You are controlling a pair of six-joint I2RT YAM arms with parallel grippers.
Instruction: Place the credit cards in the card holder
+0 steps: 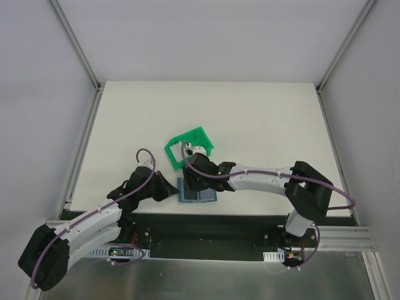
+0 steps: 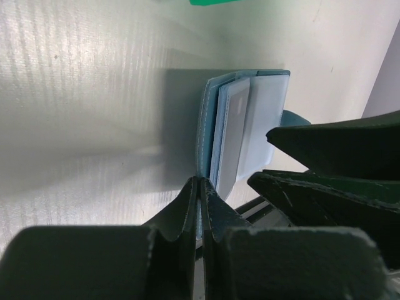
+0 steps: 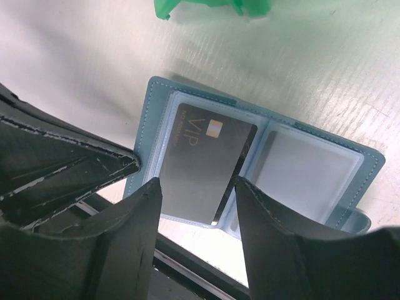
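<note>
The blue card holder (image 3: 357,203) lies spread out with clear pockets. A dark VIP card (image 3: 201,164) sits inside its left pocket. My left gripper is shut on the holder's left edge, and that edge looks raised off the table, with a shadow beside it. Open and empty, my right gripper hovers over the card pocket, apart from it. In the top view the right arm hides part of the holder.
Just behind the holder stands a green tray (image 1: 201,136) with white cards (image 1: 176,151) in it. The white table (image 1: 262,112) is clear at the back and right. Its front edge runs close to the holder.
</note>
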